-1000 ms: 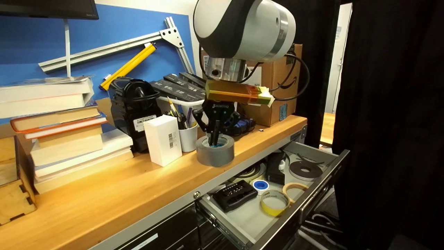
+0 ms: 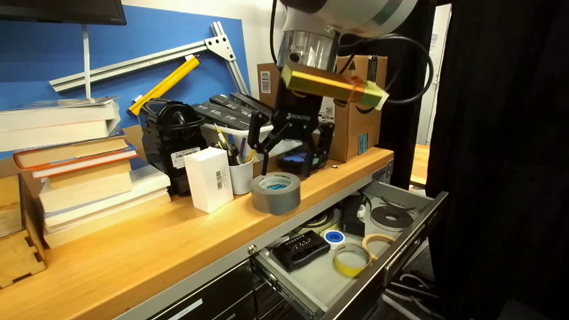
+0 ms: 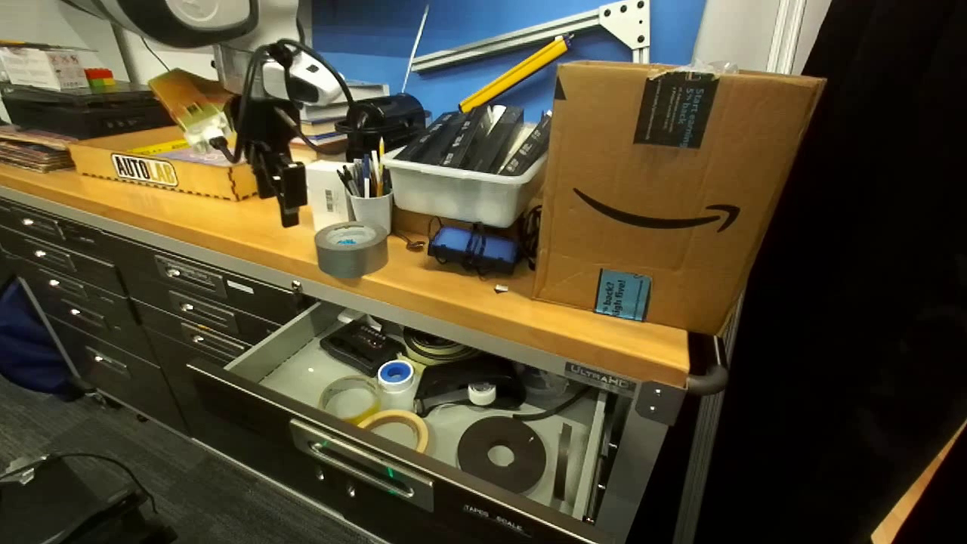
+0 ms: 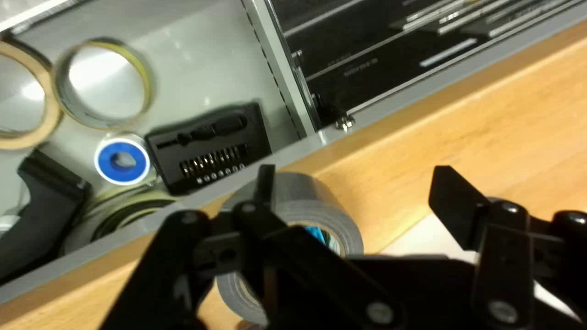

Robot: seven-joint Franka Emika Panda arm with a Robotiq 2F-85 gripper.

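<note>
A grey roll of duct tape [image 2: 276,200] lies flat on the wooden desktop close to its front edge, blue print showing inside its core. My gripper [image 2: 286,171] hangs over it with its fingers spread apart, holding nothing. In exterior view 2 the gripper is turned side-on, up and to the left of the duct tape [image 3: 351,251]. From the wrist, one finger of the open gripper covers part of the roll [image 4: 301,195], while the other stands over the desk to the right. Below the desktop, the drawer [image 3: 299,372] is pulled out.
Inside the drawer are a black bit set [image 2: 301,250], a yellow tape roll [image 2: 352,261], a blue-white roll [image 2: 334,237] and a dark roll [image 3: 501,453]. A white box [image 2: 209,179] and pen cup [image 2: 242,178] stand beside the duct tape. The cardboard box [image 3: 671,199] occupies one desk end.
My gripper has risen from the duct tape, where its closed-together fingers were down at the core, and its fingers have spread. The roll stays in nearly the same place.
</note>
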